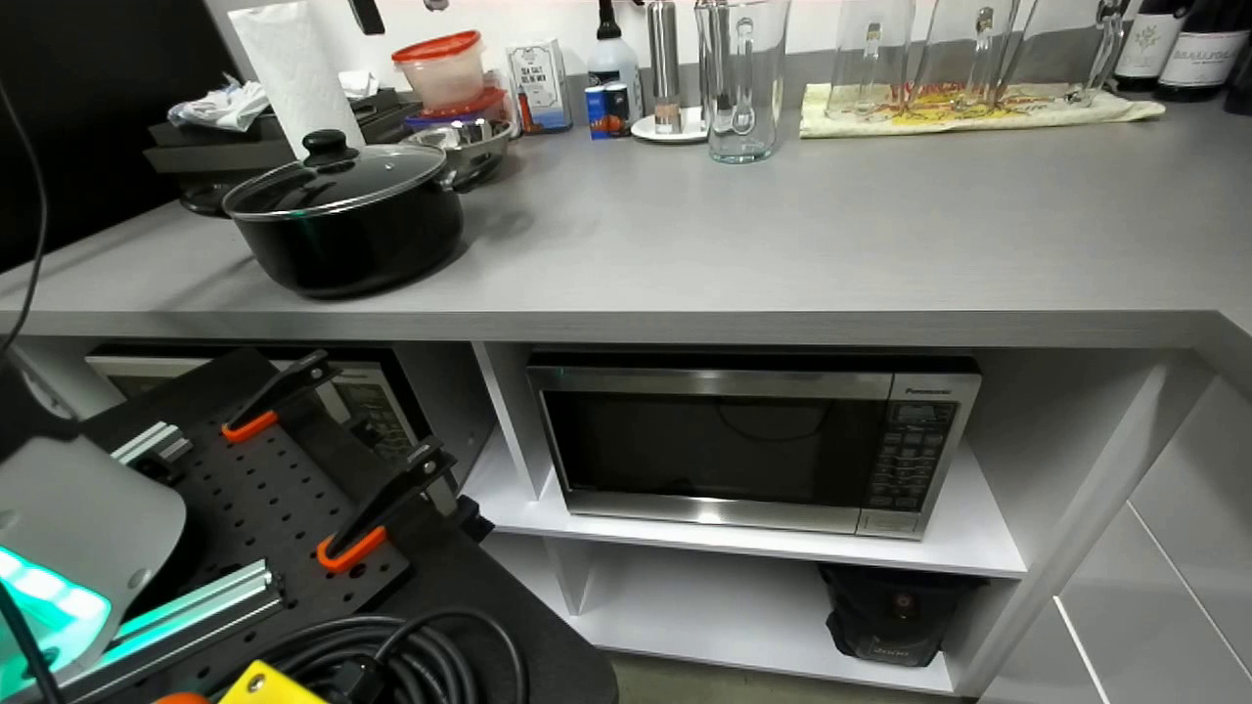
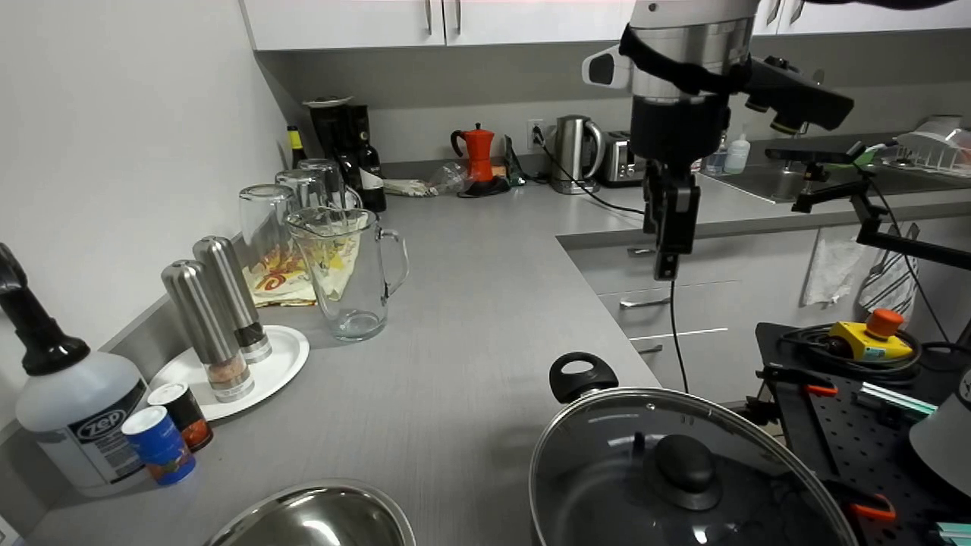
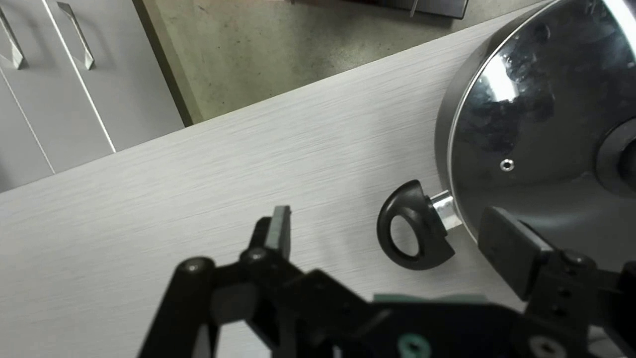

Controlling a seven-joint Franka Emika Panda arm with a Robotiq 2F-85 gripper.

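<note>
A black pot with a glass lid stands near the front edge of the grey counter. One of its black loop handles shows in the wrist view, and the lid's round black knob in the second exterior view. My gripper is open, its fingers spread wide and nothing gripped. From the wrist it looks down on the counter, with the handle appearing between the fingers. In the second exterior view the gripper hangs above counter height, clear of the pot. The first exterior view shows only its fingertips, at the top edge.
A glass pitcher, steel grinders on a white plate and a spray bottle line the wall side. A metal bowl sits beside the pot. Below the counter is a microwave. The counter's middle is clear.
</note>
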